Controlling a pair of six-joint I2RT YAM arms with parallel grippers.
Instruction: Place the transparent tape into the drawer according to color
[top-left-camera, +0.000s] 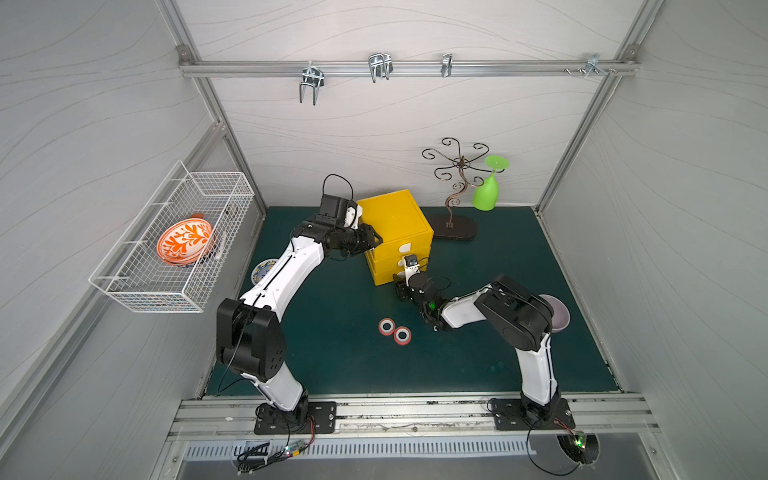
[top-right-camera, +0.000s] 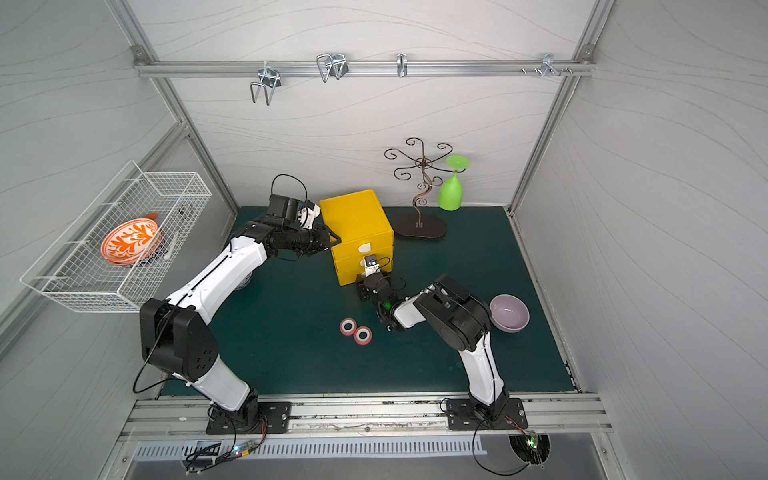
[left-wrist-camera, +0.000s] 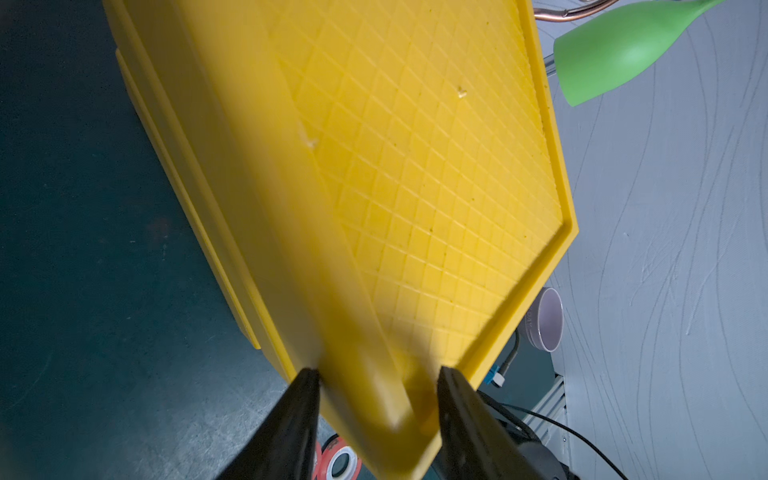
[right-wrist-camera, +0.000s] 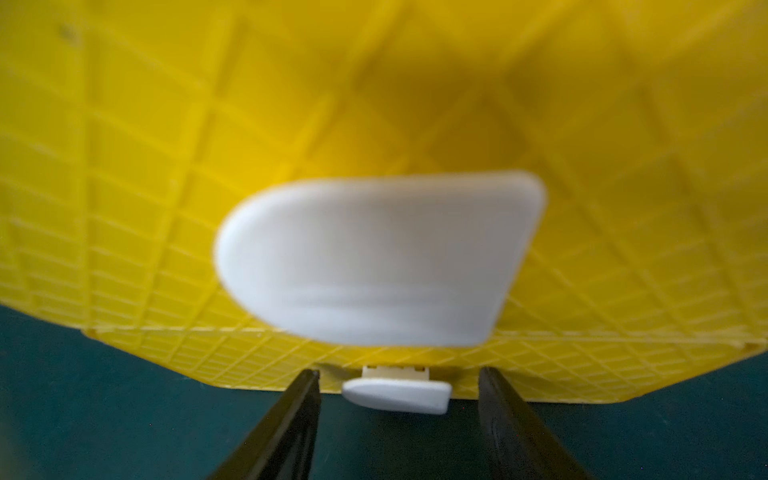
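A yellow drawer unit (top-left-camera: 390, 216) stands at the back centre. My left gripper is shut on the front corner of its top edge. My right gripper is low at the front, part open around a small white drawer handle (right-wrist-camera: 396, 393), with a larger white handle (right-wrist-camera: 380, 256) just above it; I cannot tell if the fingers touch the lower one. Two red rolls of tape with white rims and dark centres, one (top-left-camera: 386, 326) beside the other (top-left-camera: 402, 336), lie on the mat in front of the unit.
A lilac bowl (top-right-camera: 509, 313) sits at the right. A metal stand (top-left-camera: 452, 228) with a green glass (top-left-camera: 485, 194) is behind right. A wire basket (top-left-camera: 120, 284) holding an orange dish hangs left, above a small plate. The front of the mat is mostly clear.
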